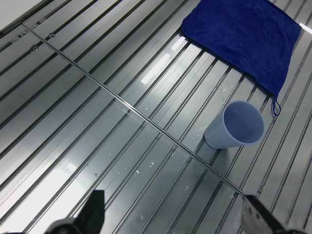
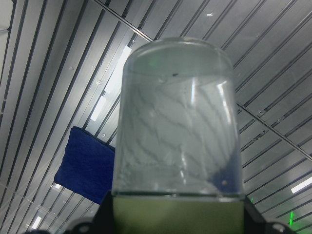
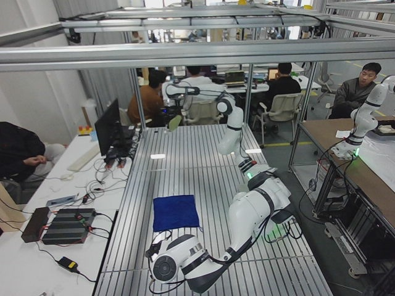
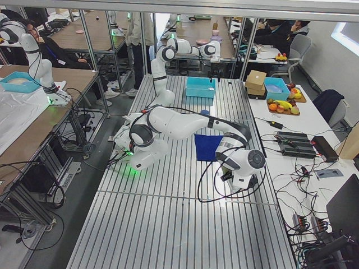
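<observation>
A blue cup [image 1: 219, 131] [image 4: 205, 112] stands on the slatted metal table beside a dark blue cloth [image 1: 239, 39] [image 3: 176, 213]. My left gripper [image 4: 215, 73] is above the table, open, with nothing between its fingers; the near arm partly hides it in the camera left view. My right gripper is shut on a clear container [image 2: 178, 126] with an olive-green base, raised at the far end in the camera left view, where it shows as a yellow-green shape [image 3: 174, 120].
A teal bin [image 4: 200, 87] stands on the table. The side desk [image 3: 74, 265] carries a monitor, electronics and cables; in the camera right view it also holds boxes and a fruit tray [image 4: 283, 109]. Much of the slatted surface is bare.
</observation>
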